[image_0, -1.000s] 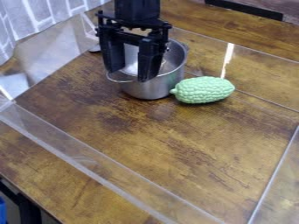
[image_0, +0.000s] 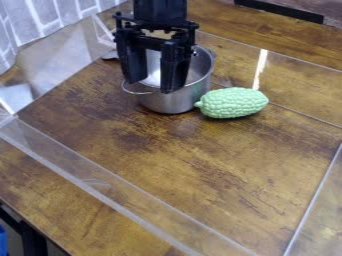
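Observation:
My black gripper (image_0: 155, 62) hangs over a steel pot (image_0: 166, 98) at the top middle, its two fingers apart at the pot's upper part, the pale inside showing between them. I cannot make out anything held. A pale green bumpy vegetable toy (image_0: 233, 103) lies on the wooden table just right of the pot.
Clear plastic walls (image_0: 115, 188) edge the table at the lower left and the right side. A grey object, partly hidden, is behind the pot at the upper left. The front and middle of the wooden table (image_0: 201, 180) are bare.
The gripper has shifted very slightly over the last second, staying over the pot. The pot and green toy have not visibly moved.

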